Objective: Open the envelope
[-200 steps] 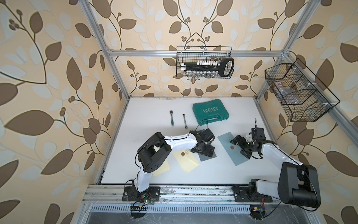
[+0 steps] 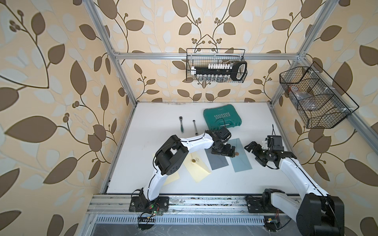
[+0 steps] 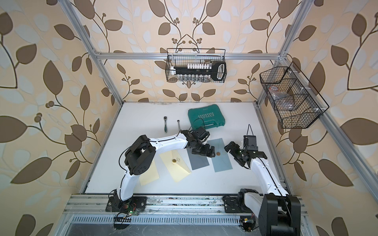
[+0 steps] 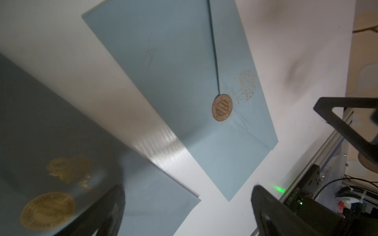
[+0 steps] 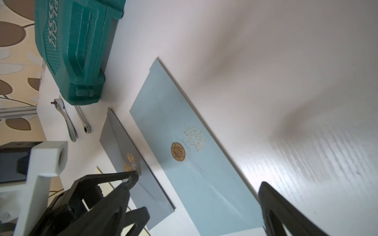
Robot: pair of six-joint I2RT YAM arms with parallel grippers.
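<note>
A light blue envelope [image 5: 177, 169] lies flat on the white table, its flap down under a round brown seal [image 5: 178, 151] beside a gold tree print. In the left wrist view a thin dark line runs from the seal [image 4: 222, 107] along the blue envelope [image 4: 173, 59]. Over its left side hangs my left gripper [image 2: 232, 151], wide open and empty. My right gripper, likewise open with nothing between its fingers, stands just right of the envelope in the top views. A dark grey envelope [image 2: 217, 160] lies to the left, partly under the left arm.
Two cream envelopes [image 2: 196, 168] lie further left, partly under the left arm. A green case [image 2: 222, 116] stands at the back, with a ratchet [image 2: 181, 124] and a wrench [image 2: 195, 126] beside it. Bare table lies at the front right.
The blue envelope has shifted left and turned straighter from a second ago. Since about a second ago the left gripper has moved right over its edge, and the right gripper has moved up.
</note>
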